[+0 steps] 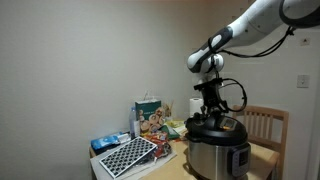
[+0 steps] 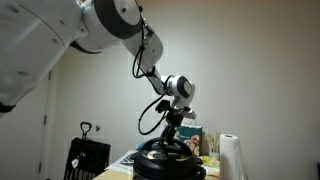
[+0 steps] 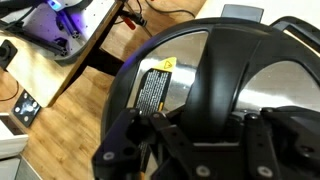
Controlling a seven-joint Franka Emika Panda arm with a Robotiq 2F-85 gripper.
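A steel multicooker with a black lid stands at the table's near end in exterior view 1. My gripper points down at the top of this lid. Seen from the wrist, the lid's thick black handle runs away from my gripper, whose fingers are shut at its near end. Black on black makes the contact hard to read, and nothing shows clearly between the fingers. In exterior view 2, the lid lies below the gripper.
A dark perforated tray, a blue box and a patterned bag stand along the table's left and back. Behind the cooker is a wooden chair. A paper towel roll stands to the right in exterior view 2.
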